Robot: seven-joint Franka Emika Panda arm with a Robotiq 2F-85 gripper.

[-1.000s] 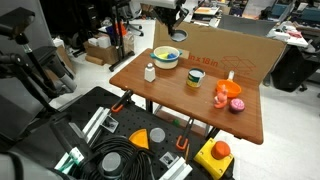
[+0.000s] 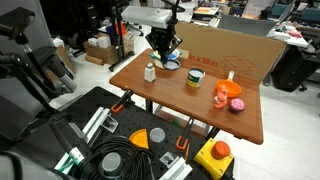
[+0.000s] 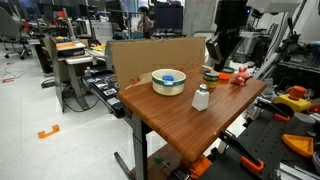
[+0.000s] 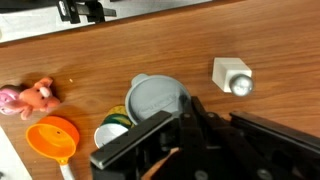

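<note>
My gripper (image 2: 166, 51) points down over the table, in front of the bowl (image 2: 158, 66). A pale grey round, dish-like thing (image 4: 155, 93) with a small tab shows just beyond my fingers in the wrist view; the gripper is shut on it, though the exact grip is hidden by the dark fingers. In exterior view 2 the gripper (image 3: 218, 58) is right of the white bowl (image 3: 168, 87), which has a blue item (image 3: 167, 78) in it, and near the striped can (image 3: 210, 76).
A white bottle (image 4: 230, 75) with a silvery top stands apart on the wooden table (image 2: 200, 103). The can (image 2: 195, 77), an orange dish (image 2: 231, 87), a pink toy (image 2: 220, 98) and a pink round thing (image 2: 237, 105) occupy the right side. Front table area is mostly clear.
The gripper and the grey round thing have come down from above the bowl's far right side and nearer to the table. The arm now hides part of the bowl; other objects look unmoved.
</note>
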